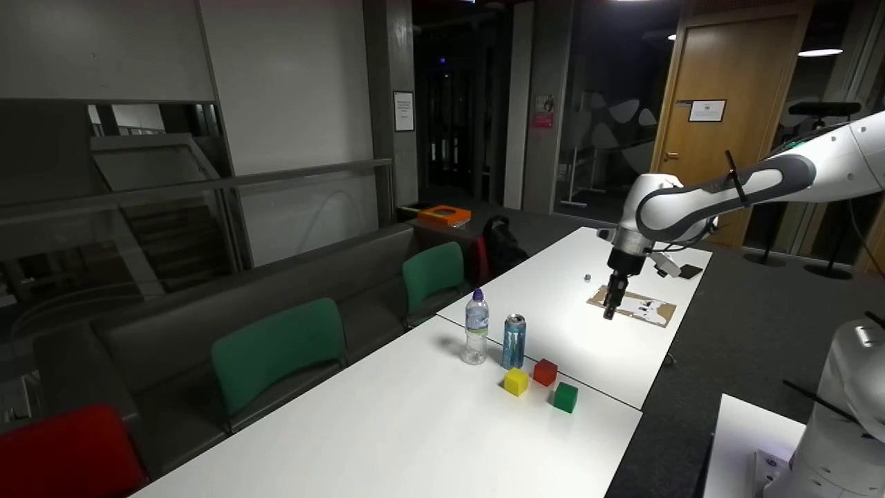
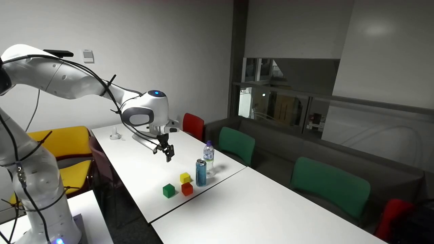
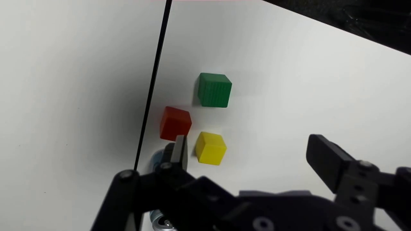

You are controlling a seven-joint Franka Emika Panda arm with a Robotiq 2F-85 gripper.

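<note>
My gripper is open, its two fingers wide apart with the yellow cube and tabletop showing between them. In the second exterior view, the gripper (image 2: 168,155) hangs above the table, clear of the blocks. A green cube (image 3: 214,90), a red cube (image 3: 175,123) and a yellow cube (image 3: 210,148) lie close together beneath it in the wrist view. The left finger (image 3: 179,152) overlaps the red cube's lower edge in that picture. Beside the red cube stands a blue can (image 2: 201,173), mostly hidden behind the gripper in the wrist view.
A clear bottle (image 1: 475,328) with a purple cap stands upright behind the can. Flat cardboard (image 1: 655,310) lies on the far table. A dark seam (image 3: 151,88) runs between the two white tables. Wide tabletop (image 1: 357,415) is free on the near one.
</note>
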